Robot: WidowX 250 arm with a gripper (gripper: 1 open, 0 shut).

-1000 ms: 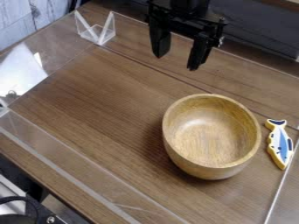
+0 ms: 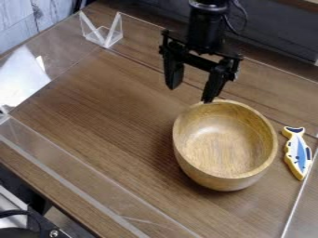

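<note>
My black gripper (image 2: 192,82) hangs open over the table, just above and behind the wooden bowl (image 2: 224,174), with nothing between its fingers. The bowl stands upright on the right part of the table and looks empty. A blue and white fish-shaped toy (image 2: 297,154) with a yellow edge lies to the right of the bowl.
The wooden table (image 2: 93,116) is bare to the left of the bowl. A clear acrylic stand (image 2: 102,33) is at the back left. Clear strips run along the front and right edges. Black cables lie off the table at the bottom left.
My gripper has moved downward in the view, toward the bowl's back rim. The bowl and fish toy have stayed in place.
</note>
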